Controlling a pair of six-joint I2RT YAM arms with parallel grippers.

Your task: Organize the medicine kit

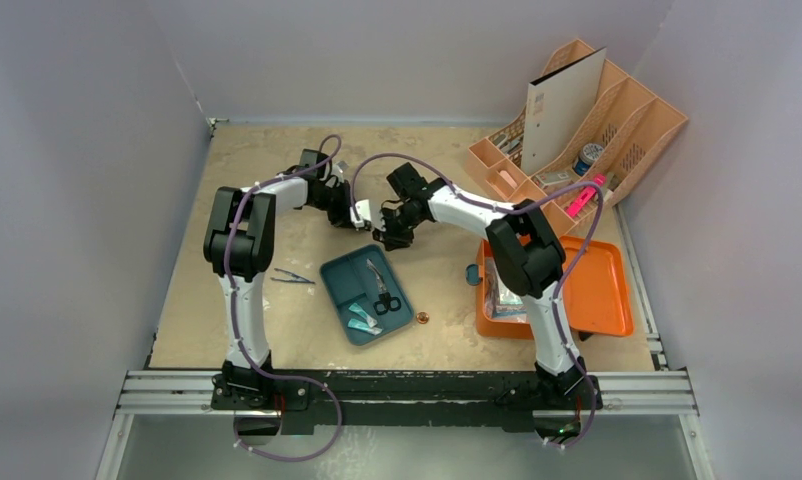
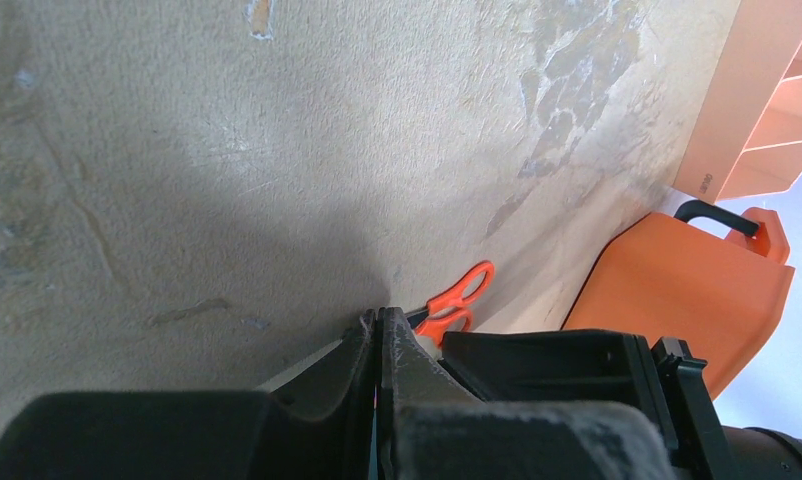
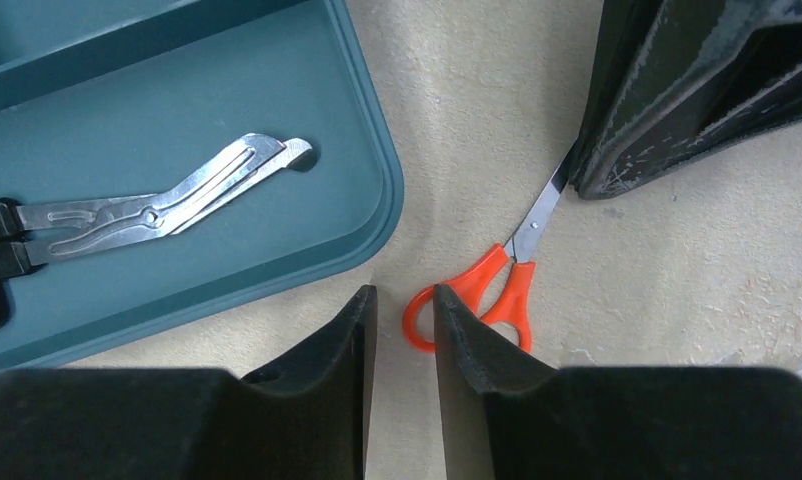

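Small orange-handled scissors [image 3: 517, 300] lie on the table beside the teal tray [image 3: 385, 180]. My left gripper is shut at the blade end; whether the thin blade tip is between its fingers or under them cannot be made out. Over the handle loops, my right gripper is part open, one loop showing in and behind the gap. The left wrist view also has the orange handles [image 2: 457, 300], just beyond the left fingertips. Inside the tray lie black-handled shears [image 1: 383, 295] and two small light-blue packets [image 1: 361, 322].
An orange box [image 1: 482, 322] with its lid open and packs inside stands at right. Behind it is a peach organizer [image 1: 652, 120]. Tweezers [image 1: 293, 281] lie left of the tray, and a small copper-coloured round item [image 1: 422, 317] right of it. Both grippers are close together.
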